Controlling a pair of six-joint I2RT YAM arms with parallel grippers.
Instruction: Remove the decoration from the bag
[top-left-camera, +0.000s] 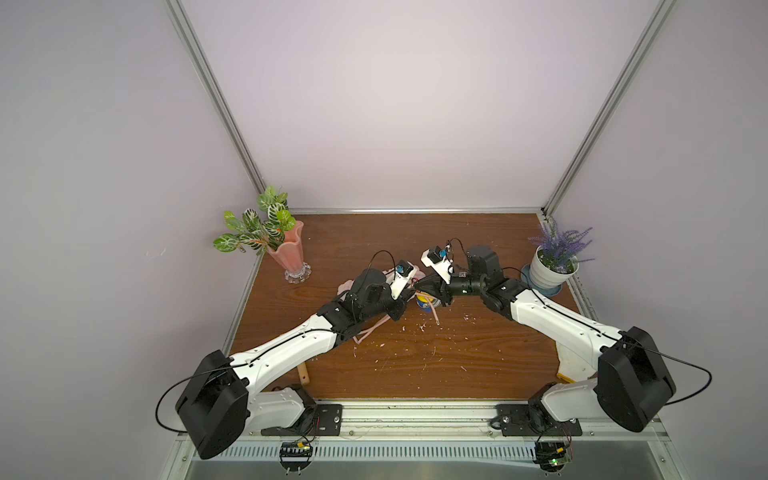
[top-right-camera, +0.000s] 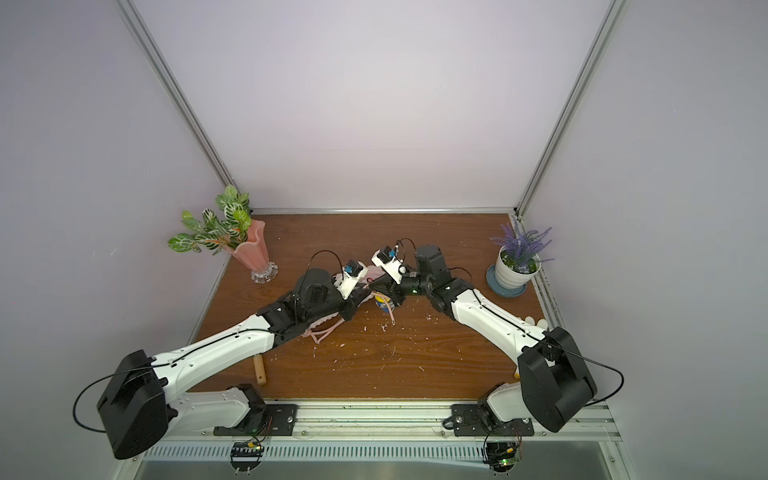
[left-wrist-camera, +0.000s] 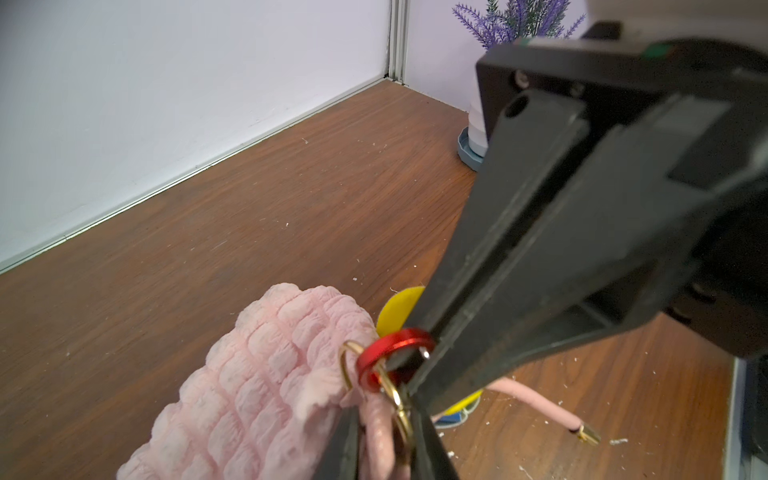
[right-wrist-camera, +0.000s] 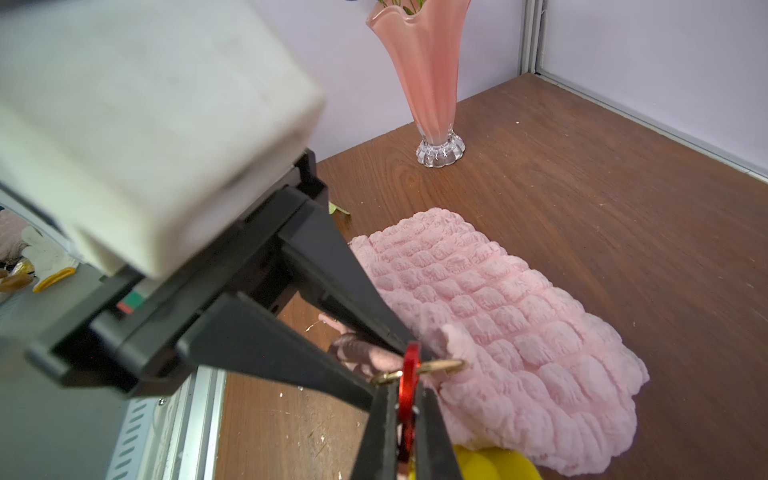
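Observation:
The pink quilted bag (right-wrist-camera: 512, 336) lies mid-table beneath both arms. A red ring clip (left-wrist-camera: 396, 342) is linked to a gold ring (right-wrist-camera: 440, 366) by the bag. My right gripper is shut on the red clip. My left gripper meets it from the left, its fingers around the gold ring and pink cord; whether they grip is unclear. A yellow and blue round decoration (right-wrist-camera: 496, 468) sits under the rings, partly hidden by the grippers.
A pink vase (top-left-camera: 288, 256) with leaves stands at back left, a potted lavender (top-left-camera: 548, 276) at back right. A wooden-handled item (top-right-camera: 260, 368) lies front left. The back of the table is otherwise clear.

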